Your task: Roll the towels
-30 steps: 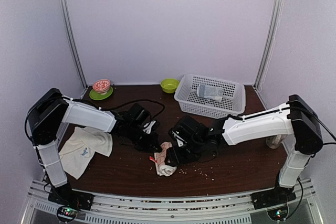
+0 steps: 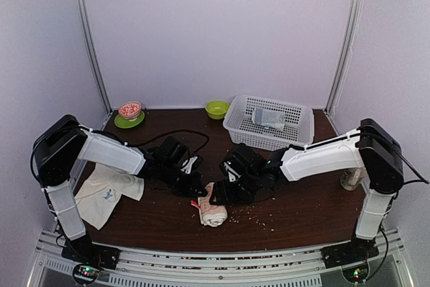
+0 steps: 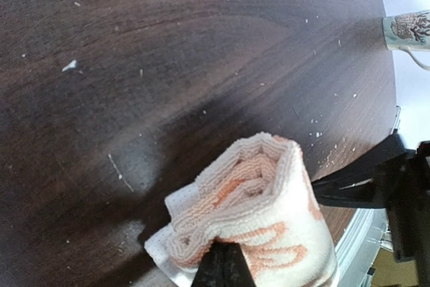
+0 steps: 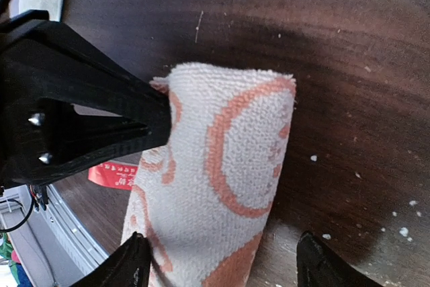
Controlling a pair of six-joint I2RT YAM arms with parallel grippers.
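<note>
A white towel with an orange pattern (image 2: 213, 213), rolled into a thick bundle, lies at the front middle of the table. Its spiral end (image 3: 252, 176) faces up in the left wrist view. My left gripper is shut on the towel's edge at that far end. Over the roll stands my right gripper, open, its fingers (image 4: 124, 267) apart with the roll between them or just below; contact cannot be made out. A red tag (image 4: 113, 174) sticks out from the roll's left side. Another white towel (image 2: 107, 193) lies spread out at the left.
At the back stand a white basket (image 2: 269, 140) with a folded cloth (image 2: 269, 118) inside, a green bowl (image 2: 217, 109), and a red bowl (image 2: 130, 109) on a green plate (image 2: 130, 122). A jar (image 2: 351, 179) is at the right edge. Crumbs lie right of the roll.
My right gripper has shifted along the roll toward its far end, closer to the left gripper. The left gripper keeps its hold, almost still. The roll has barely moved.
</note>
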